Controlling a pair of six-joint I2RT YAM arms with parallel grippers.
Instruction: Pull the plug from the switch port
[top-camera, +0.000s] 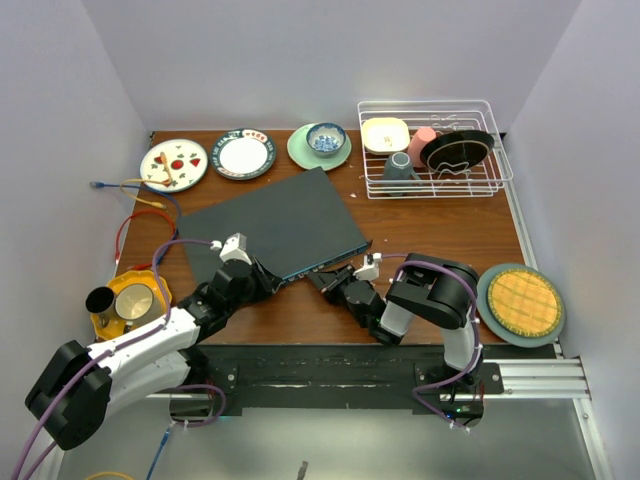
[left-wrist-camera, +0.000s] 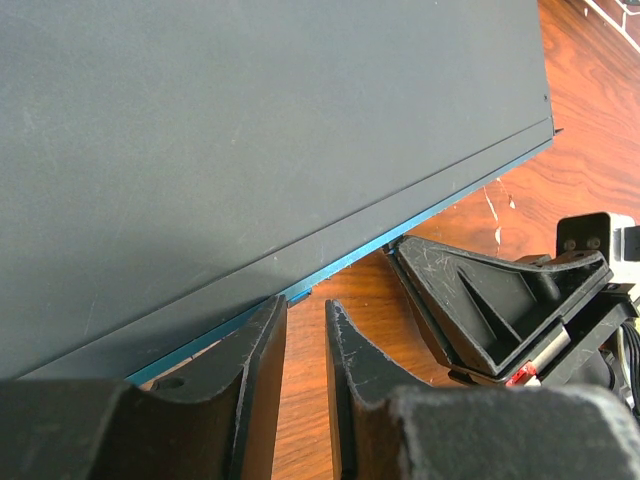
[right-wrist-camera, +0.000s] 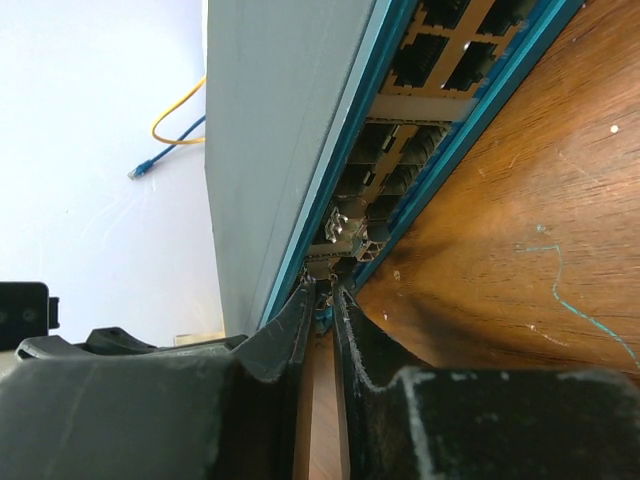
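The dark grey switch (top-camera: 270, 225) lies angled on the wooden table, its front port row (right-wrist-camera: 440, 60) facing the near right. My left gripper is at the front edge, looking shut, with a small blue piece at its tips; what it holds is unclear. My right gripper points into the ports from the right, fingertips slightly apart at a metal-framed port near the far end of the row. A plug between them cannot be made out clearly.
Plates (top-camera: 243, 165), a dish rack (top-camera: 435, 195) and loose cables (top-camera: 135, 215) sit behind and left. A yellow tray of mugs (top-camera: 160, 295) is at the left, a yellow-topped plate (top-camera: 520, 300) at the right.
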